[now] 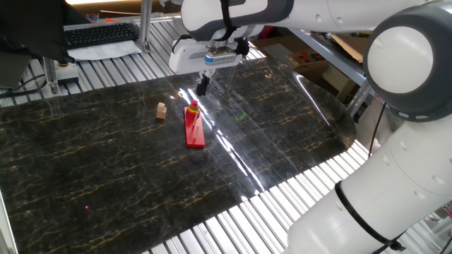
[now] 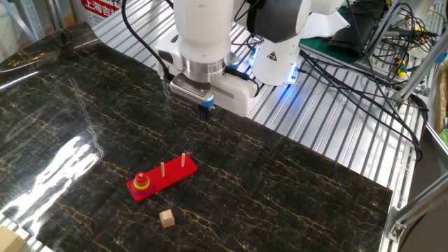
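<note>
A red board (image 1: pixel 194 135) with upright wooden pegs lies on the dark marbled tabletop. Coloured rings (image 2: pixel 142 183), topped by a red piece, are stacked at one end of it; in exterior view 2 the other two pegs (image 2: pixel 183 160) look bare. Small pale wooden blocks or one stepped block (image 1: pixel 161 111) sit beside the board, apart from it; exterior view 2 shows this wood (image 2: pixel 166 218) as a small cube-like shape. Above the table, clear of both, hangs my gripper (image 1: pixel 203 87), its dark fingers (image 2: pixel 204 113) close together and nothing visible between them.
Bare tabletop (image 2: pixel 280 189) spreads widely around the board. Slatted metal framing (image 1: pixel 247 215) borders the table. A keyboard (image 1: pixel 101 34) lies beyond one edge, and cables (image 2: pixel 364 98) run over the slats near the robot's base.
</note>
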